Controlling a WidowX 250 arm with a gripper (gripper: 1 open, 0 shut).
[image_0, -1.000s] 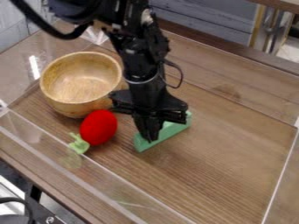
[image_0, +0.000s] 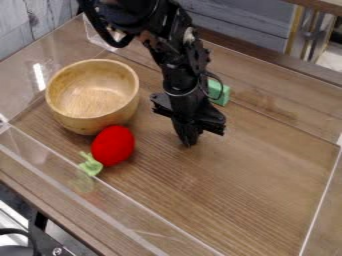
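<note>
The black arm reaches down from the top to my gripper (image_0: 187, 124) over the middle of the wooden table (image_0: 261, 200). Its fingers look shut, with nothing visible between them. Just behind it on the right lies a green object (image_0: 219, 93), partly hidden by the arm.
A wooden bowl (image_0: 70, 92) stands at the left. Below it lies a red object (image_0: 114, 143) with a pale green piece (image_0: 88, 171) beside it. The right and front of the table are clear.
The green object has moved back from under the gripper to behind it. My gripper is slightly farther back than it was about a second ago.
</note>
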